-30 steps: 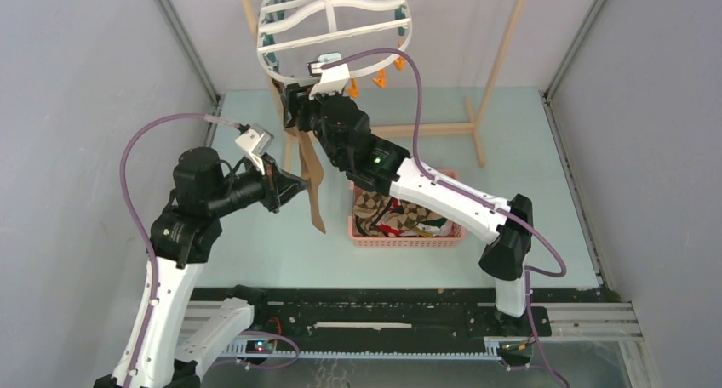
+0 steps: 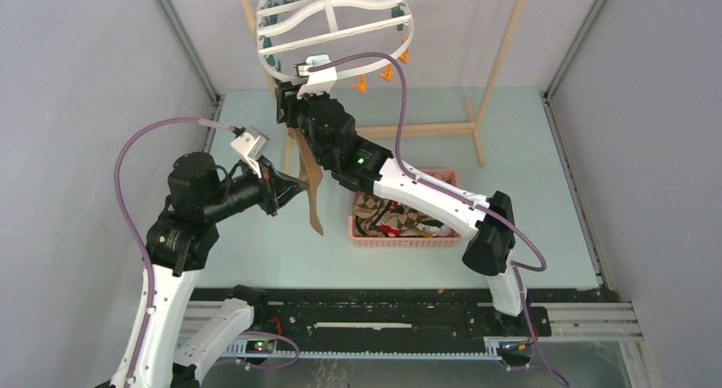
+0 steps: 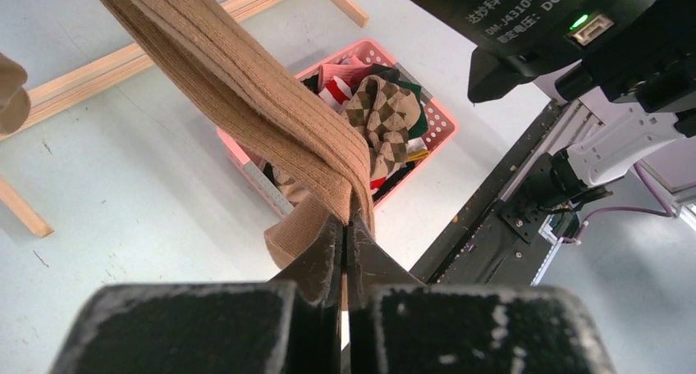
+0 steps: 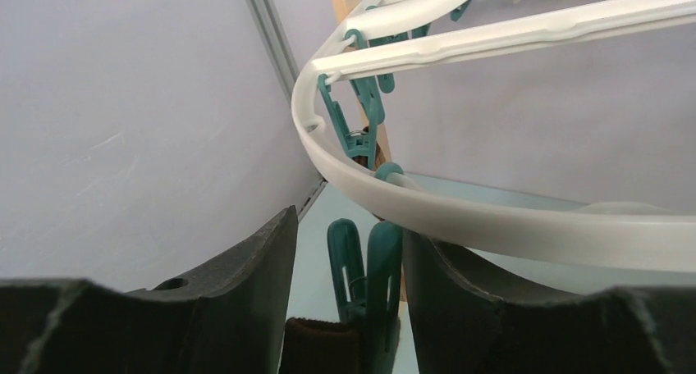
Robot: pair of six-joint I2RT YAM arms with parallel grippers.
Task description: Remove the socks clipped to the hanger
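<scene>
A long brown sock [image 2: 311, 179] hangs below the white clip hanger [image 2: 332, 39]; in the left wrist view the sock [image 3: 271, 120] runs down to my left gripper, which is shut on it. My right gripper is at the hanger's rim, fingers apart on either side of a teal clip [image 4: 382, 284], with dark brown fabric low between them. Other teal clips [image 4: 365, 120] hang along the rim behind. Whether the right fingers touch the clip is not clear.
A pink basket [image 2: 400, 242] of socks stands on the table behind the right arm. The wooden stand [image 2: 502, 39] holds the hanger at the back. The table's right side [image 2: 545, 226] is clear. Orange clips [image 2: 386, 71] hang on the hanger's front right.
The right arm has shifted slightly left in the top view. The left arm has moved slightly left; the hanger's clips have swung a little.
</scene>
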